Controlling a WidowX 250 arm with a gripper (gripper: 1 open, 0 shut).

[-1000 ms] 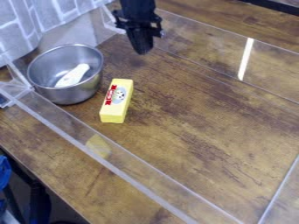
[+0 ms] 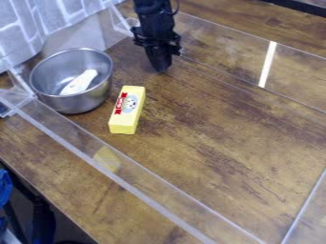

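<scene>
My black gripper [image 2: 159, 55] hangs low over the back of the wooden table near the top centre, shut, with nothing visible between its fingers. Below it to the left, a metal bowl [image 2: 51, 88] holds a white oblong object [image 2: 79, 82]. A yellow box [image 2: 125, 117] with a red and white label lies on the table to the right of the bowl, apart from it and from my gripper.
Clear plastic walls [image 2: 149, 188] border the work area. A silvery sheet [image 2: 32, 29] covers the back left. The centre and right of the wooden surface [image 2: 223, 133] are free.
My gripper has moved slightly downward in the view over the last second. The bowl and the yellow box have stayed in place.
</scene>
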